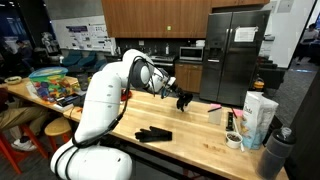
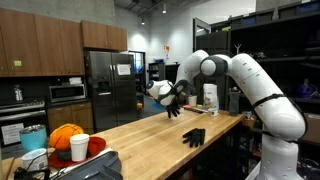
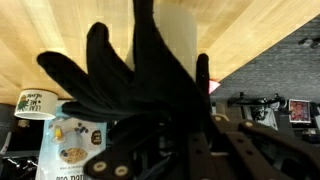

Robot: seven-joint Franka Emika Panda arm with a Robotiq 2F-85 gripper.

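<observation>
A black glove [image 1: 184, 100] hangs from my gripper, which is shut on it above the table. In the wrist view the glove [image 3: 150, 70] spreads across the middle, its fingers pointing left and up, and hides most of the fingertips. Partly behind it shows a pale rounded thing [image 3: 178, 35]; what it is I cannot tell. A second black glove [image 1: 154, 134] lies flat on the table near its front edge, also in exterior view 2 [image 2: 194, 136].
Along the right end of the table stand a dark canister [image 1: 275, 152], a bag [image 1: 256, 118] and a small bowl [image 1: 233, 139]. In exterior view 2 a red bowl [image 2: 98, 150] with a white cup [image 2: 80, 147] sits at left. Mid-table is mostly bare.
</observation>
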